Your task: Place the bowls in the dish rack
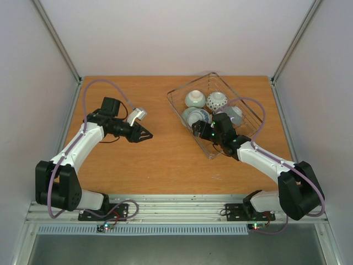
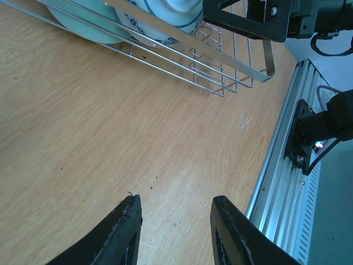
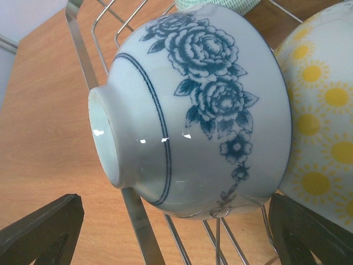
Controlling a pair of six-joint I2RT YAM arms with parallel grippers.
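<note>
In the right wrist view, a white bowl with blue flowers (image 3: 212, 105) leans on its side in the wire dish rack (image 3: 142, 232). My right gripper is open at this bowl, one fingertip close to its rim and the other out past its foot. Beside it rests a yellow-dotted bowl (image 3: 322, 127). From above, the rack (image 1: 175, 105) also holds a pale green bowl (image 1: 195, 99) and a black-spotted bowl (image 1: 217, 101). My left gripper (image 1: 148, 135) stands open and empty over bare table, left of the rack.
The wooden table (image 1: 160, 171) is clear to the left and in front of the rack. The rack's metal rim (image 2: 182, 38) rises between the open table and the bowls. Part of the rack is hidden under the right arm.
</note>
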